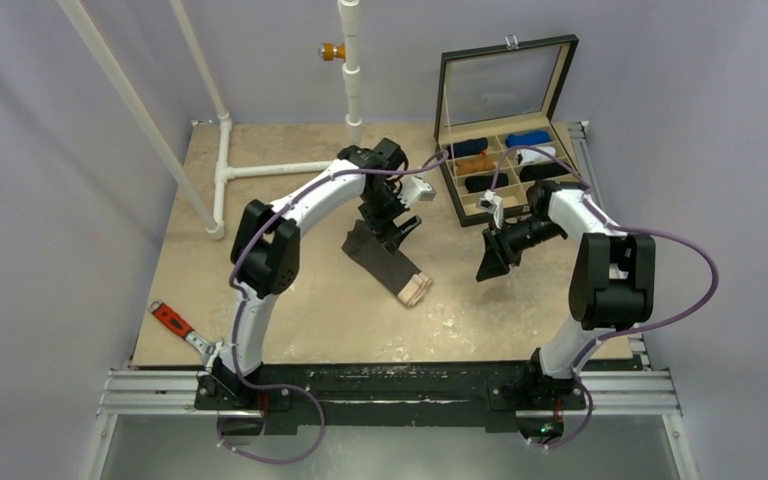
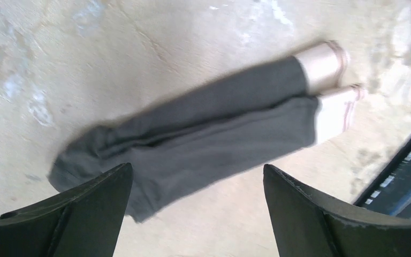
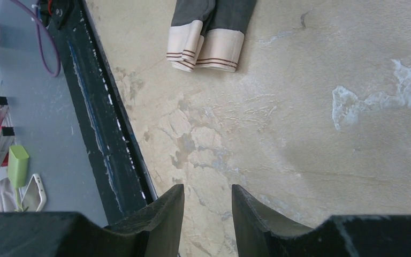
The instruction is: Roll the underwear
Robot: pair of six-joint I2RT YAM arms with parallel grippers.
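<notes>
The dark grey underwear (image 1: 384,262) lies on the table as a long folded strip, slanting from upper left to lower right. Its cream waistband (image 1: 416,289) forms the end towards the table's front. In the left wrist view the underwear (image 2: 214,128) shows two layers side by side, with its far end bunched. Over the cloth hovers my left gripper, open, nothing between its fingers. My right gripper stands off to the right of the cloth, its fingers apart over bare table. From there the cream waistband (image 3: 219,48) is visible beyond it.
A black-framed box (image 1: 470,215) stands open at the back right, rolled cloths in several compartments. White pipes (image 1: 280,169) cross the back left. A red-handled tool (image 1: 172,320) lies at the left front. Table room is free in front of the cloth.
</notes>
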